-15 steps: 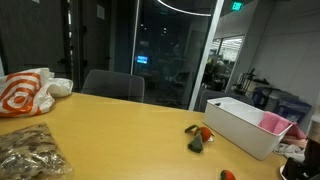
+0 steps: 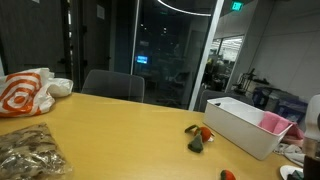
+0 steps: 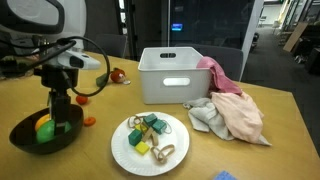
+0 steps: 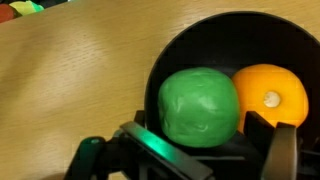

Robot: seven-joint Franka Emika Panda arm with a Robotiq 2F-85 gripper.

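Observation:
A black bowl [image 3: 30, 142] stands at the table's left in exterior view 2. In the wrist view it holds a smooth green ball-like thing [image 4: 198, 105] and an orange fruit [image 4: 270, 92] side by side. My gripper is open over the bowl, its fingers spread on either side of the green thing. Whether the fingers touch it cannot be told. From exterior view 2 the gripper points down into the bowl, its tips partly lost against the dark inside.
A white plate [image 3: 125, 158] with small toy pieces sits right of the bowl. Behind are a white bin [image 3: 168, 92], a pink cloth [image 3: 240, 118] and a grey cloth [image 3: 207, 118]. A small red item [image 3: 82, 99] lies near the bowl. Exterior view 1 shows bare tabletop at centre.
In exterior view 1, more of the white arm has come into sight at the right edge, and its dark lower part has shifted rightward. The table's objects look unmoved.

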